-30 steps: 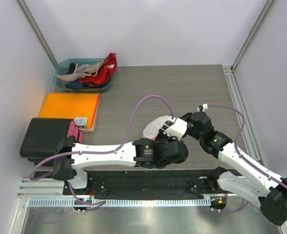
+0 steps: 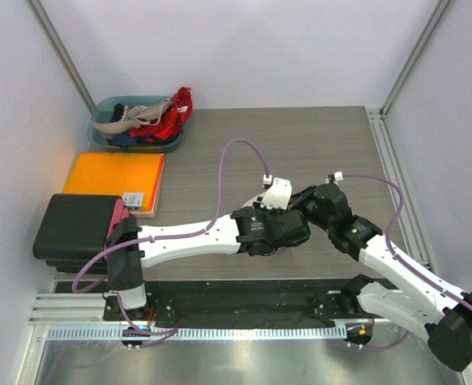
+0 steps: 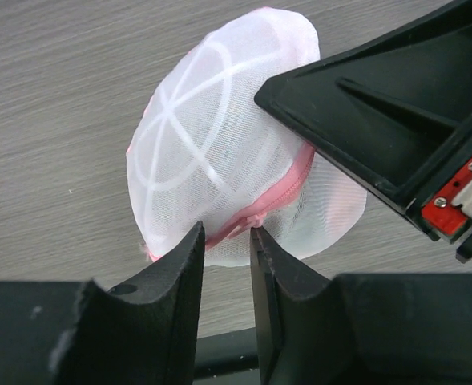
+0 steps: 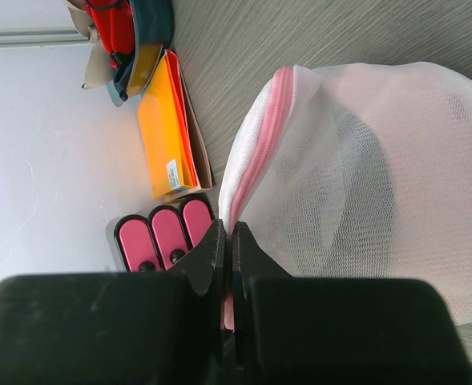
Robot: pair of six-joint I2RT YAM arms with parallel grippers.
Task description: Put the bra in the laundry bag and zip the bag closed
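The white mesh laundry bag (image 3: 203, 136) with pink zipper trim hangs or lies at the table's middle, mostly hidden under both arms in the top view. My right gripper is shut on the bag's zipper edge (image 4: 268, 120). In the left wrist view my left gripper is part open, its fingertips at the pink zipper near the middle of the trim; whether anything is between them is unclear. The right gripper's black body is above it at upper right. I cannot identify a bra for certain.
A teal bin (image 2: 107, 112) of fabric items, red and beige among them, stands at the back left. Orange folders (image 2: 111, 172) and black cases (image 2: 71, 228) with pink fronts line the left side. The back middle of the table (image 2: 276, 132) is clear.
My left gripper's wrist has turned and shifted slightly leftward and up in the top view, hiding more of the bag. The right arm stays nearly still.
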